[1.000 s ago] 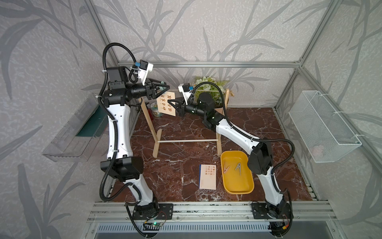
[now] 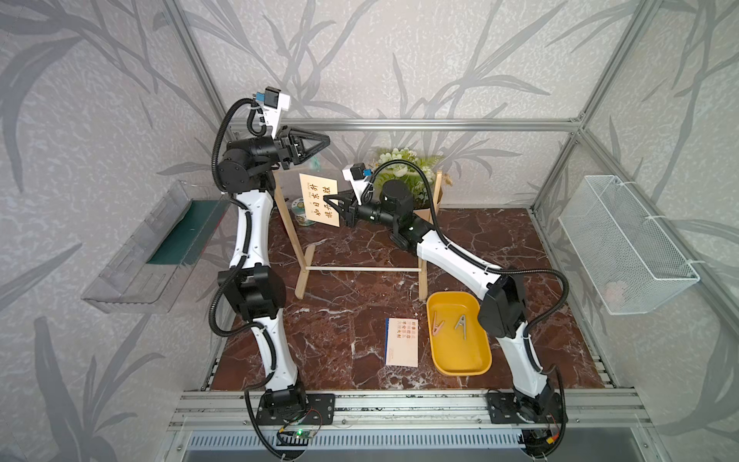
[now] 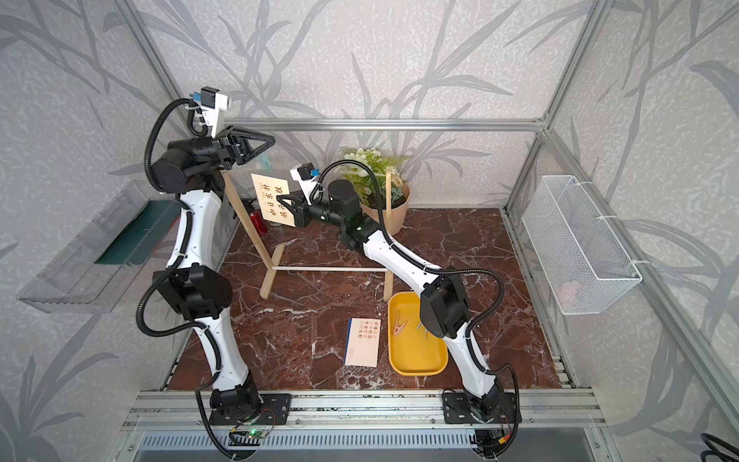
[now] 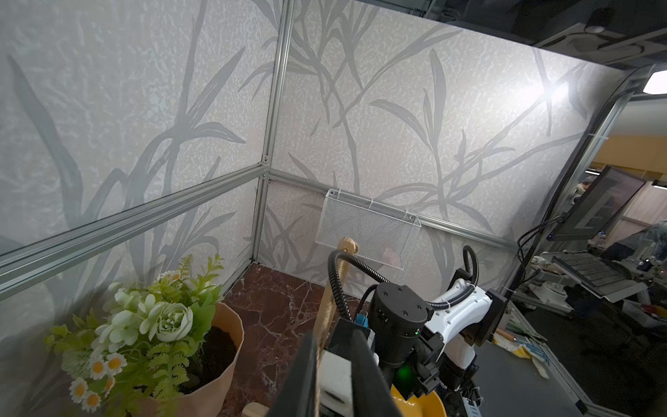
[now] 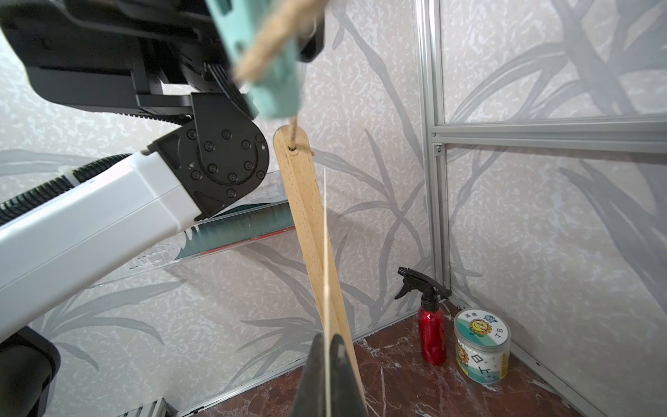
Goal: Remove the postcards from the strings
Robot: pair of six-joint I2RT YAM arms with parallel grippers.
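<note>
A cream postcard [image 2: 318, 199] with dark characters is held upright near the rack's left post; my right gripper [image 2: 326, 198] is shut on its right edge. In the right wrist view the postcard [image 5: 326, 278] appears edge-on between the fingertips. A teal clothespin [image 5: 274, 76] hangs at the twine string [image 5: 293, 132] near the top of the post, blurred and close. My left gripper [image 2: 327, 141] stands above the clothespin, its fingers apart and nothing seen between them except a thin line of string in the left wrist view. Another postcard [image 2: 402, 342] lies on the table, seemingly on a blue-edged one.
The wooden rack [image 2: 361, 268] spans the table's middle. A yellow tray [image 2: 459, 362] holds two clothespins. Behind stand a flower pot [image 3: 396, 217], a red spray bottle [image 5: 431, 333] and a round tin [image 5: 482, 351]. Wall baskets hang on both sides.
My left gripper has risen and moved off the teal clothespin, which now shows below it. The right arm stays in place with the postcard, which has shifted only slightly.
</note>
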